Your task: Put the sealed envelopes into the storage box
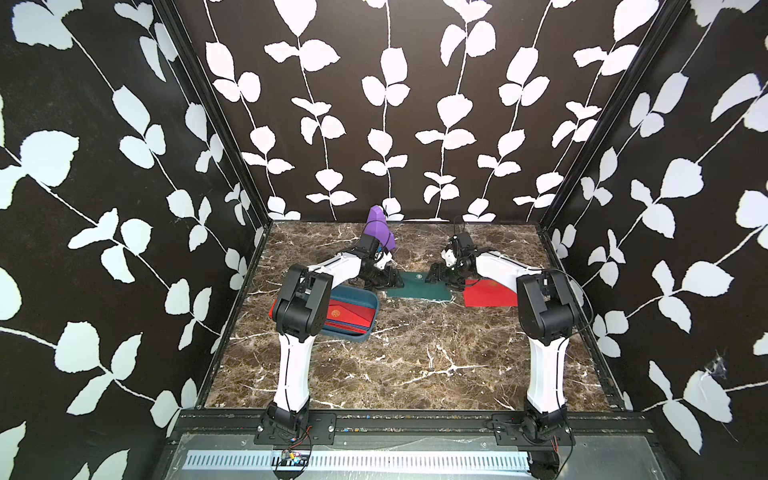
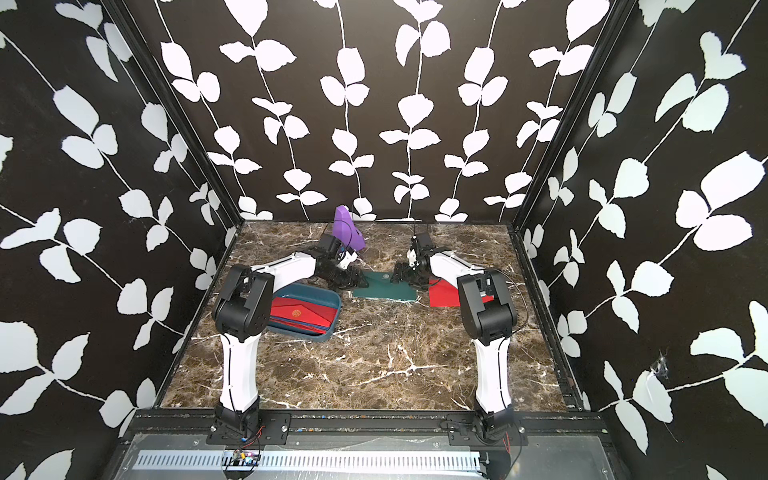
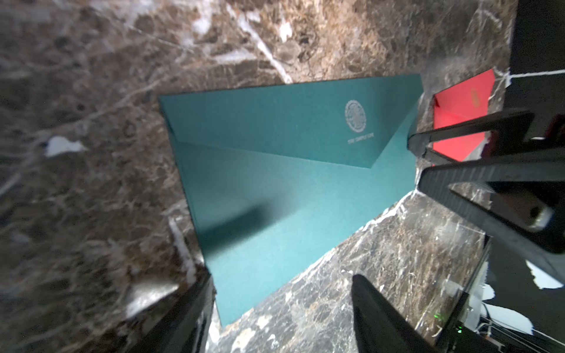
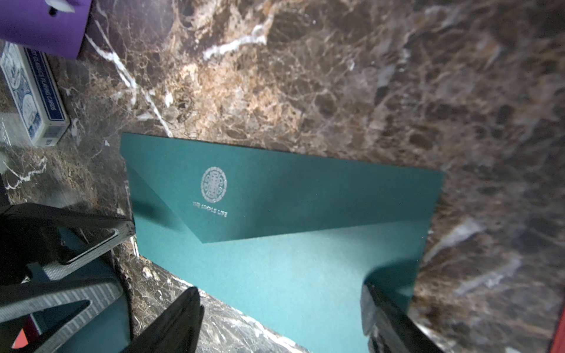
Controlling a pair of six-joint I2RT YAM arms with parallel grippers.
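Observation:
A teal envelope (image 3: 282, 194) with a printed seal lies flat on the marble table between both grippers. My left gripper (image 1: 390, 278) hovers at its left end, fingers apart with nothing clearly held; my right gripper (image 1: 441, 276) is over its right part, also with fingers apart. A red envelope (image 1: 489, 294) lies to the right, partly under the right arm. The blue storage box (image 2: 328, 324) at the left holds a red envelope (image 2: 297, 313) with a gold seal.
A purple object (image 2: 345, 224) stands at the back, left of centre, with a playing-card box (image 4: 38, 94) near it. The front of the table (image 1: 432, 360) is bare. Patterned walls enclose the back and sides.

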